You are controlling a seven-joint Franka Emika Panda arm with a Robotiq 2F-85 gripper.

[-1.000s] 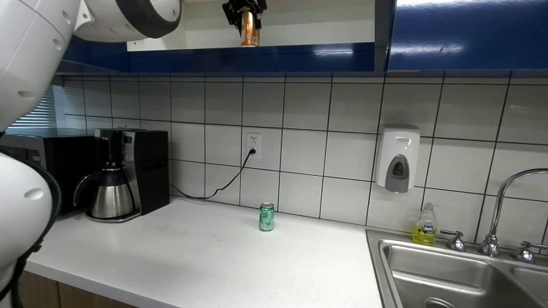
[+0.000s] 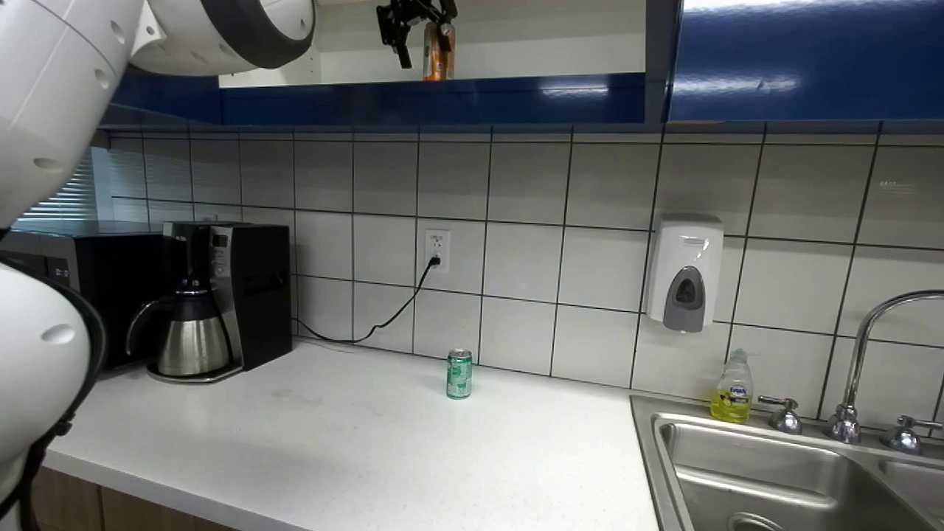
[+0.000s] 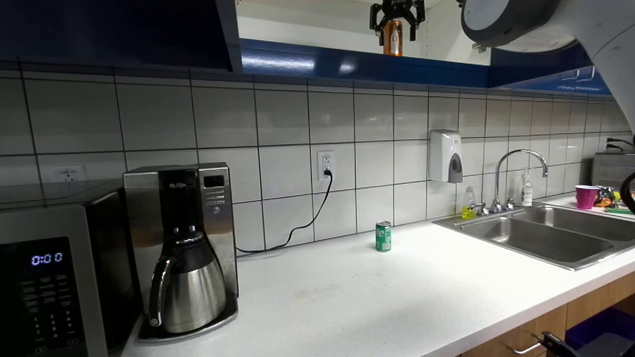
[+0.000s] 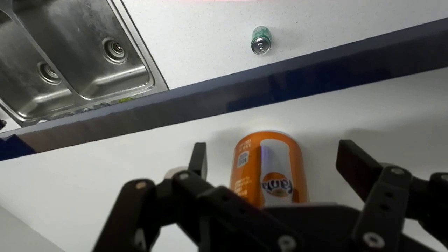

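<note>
An orange Fanta can [image 4: 241,168] stands upright on the white shelf of the open upper cabinet. In exterior view 2 the same can [image 3: 393,40] shows just behind the cabinet's blue front edge. My gripper is open, one finger on either side of the can, with a visible gap on both sides in the wrist view. From exterior view 1, the gripper [image 2: 425,50] hangs over the can from above. The can's lower part shows between the fingers there. On the counter below, a green can [image 2: 459,375] stands upright, well away from the gripper.
The shelf's blue lip [image 2: 425,103] runs in front of the can. A coffee maker [image 3: 217,238] and a microwave [image 3: 95,256] occupy one end of the counter [image 2: 354,442]. A sink [image 2: 779,478] with faucet lies at the other. Mid-counter is mostly clear.
The gripper's fingers were close around the orange can and have spread apart. The can now stands slightly farther right in exterior view 1. The green can has not moved.
</note>
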